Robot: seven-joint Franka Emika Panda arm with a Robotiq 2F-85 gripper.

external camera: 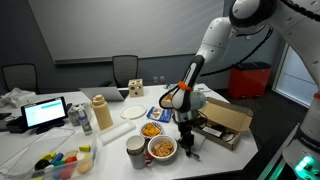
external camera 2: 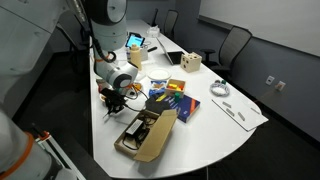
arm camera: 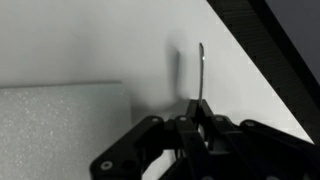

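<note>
My gripper reaches in from the bottom of the wrist view, its fingers close together on a thin metal utensil [arm camera: 201, 72]. The utensil's narrow end points away over the white table [arm camera: 150, 35]; what lies behind the fingers is hidden, so its kind cannot be told. In exterior view 1 the gripper [external camera: 187, 146] is low over the table's front, right of a white bowl [external camera: 162, 149] with orange-brown contents. In exterior view 2 the gripper [external camera 2: 111, 104] stands left of the open cardboard box.
A cardboard box [external camera: 230, 117] with dark items lies to the right. A pale cup set in a white mug stands left of the bowl, and a second bowl [external camera: 151, 130] is behind. A pale grey flat piece [arm camera: 60, 130] fills the wrist view's lower left. Bare table lies in front.
</note>
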